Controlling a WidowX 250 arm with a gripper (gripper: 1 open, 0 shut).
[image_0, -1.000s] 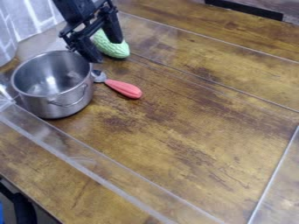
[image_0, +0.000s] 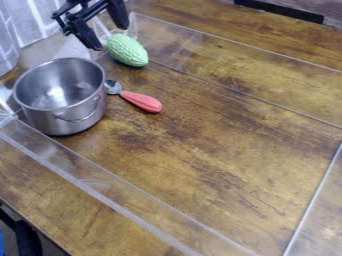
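My black gripper (image_0: 83, 30) is at the top left, above and behind a steel pot (image_0: 60, 100); whether its fingers are open or shut is hard to make out. A green textured object (image_0: 126, 50), shaped like a corn cob or gourd, lies just right of the gripper. A pink-handled utensil (image_0: 140, 101) with a metal end lies on the wooden table (image_0: 227, 150), right of the pot.
Clear plastic strips or edges run across the table. The middle and right of the table are otherwise free. A dark edge (image_0: 294, 12) shows at the top right.
My gripper has moved up and to the left, away from above the pot and utensil, uncovering more of the green object. The objects on the table look unmoved.
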